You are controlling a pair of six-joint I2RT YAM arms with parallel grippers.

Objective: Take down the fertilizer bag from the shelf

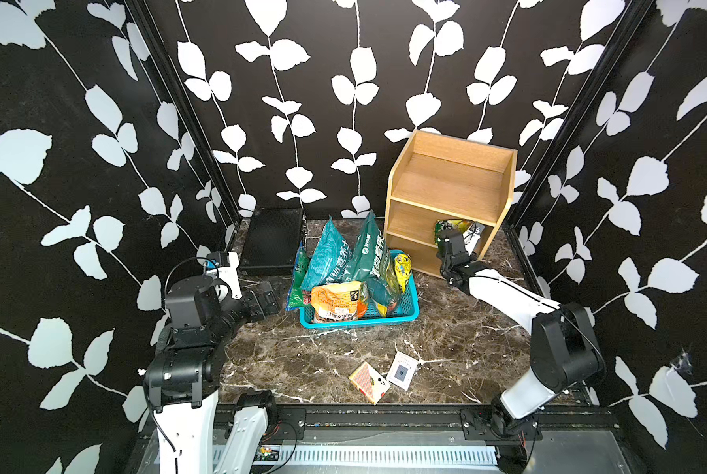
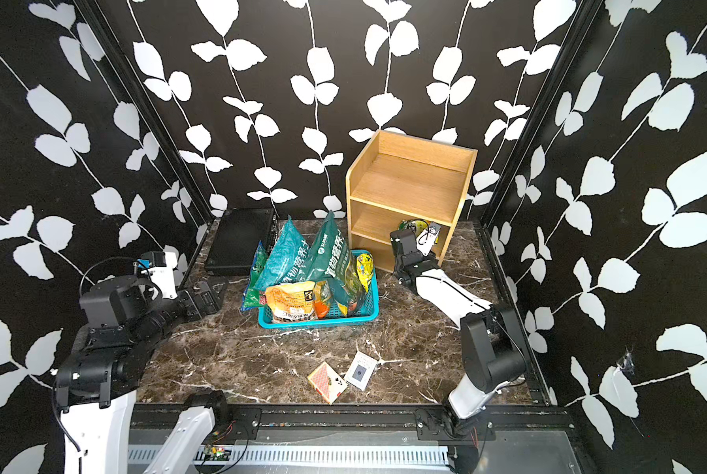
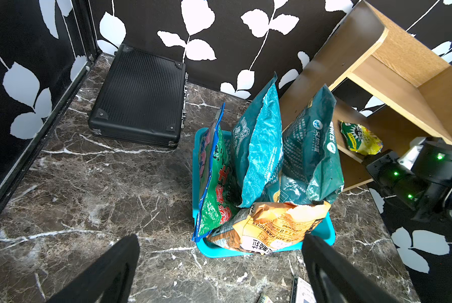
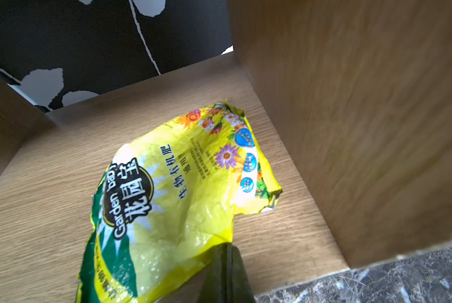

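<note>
In the right wrist view a yellow and green fertilizer bag (image 4: 175,181) lies on a shelf board of the wooden shelf (image 4: 59,146), close to its side wall. My right gripper is shut, its tips at the bag's near lower edge; whether they touch is unclear. In the top views its arm reaches into the shelf's lower compartment, partly hiding the bag. My left gripper (image 1: 268,300) hangs left of the basket. Its dark, blurred fingers frame the lower edge of the left wrist view, set wide apart.
A blue basket (image 1: 393,316) of several bags stands left of the shelf. A black case (image 1: 270,241) lies at the back left. Two card packs (image 1: 401,369) lie on the front counter, which is otherwise mostly clear.
</note>
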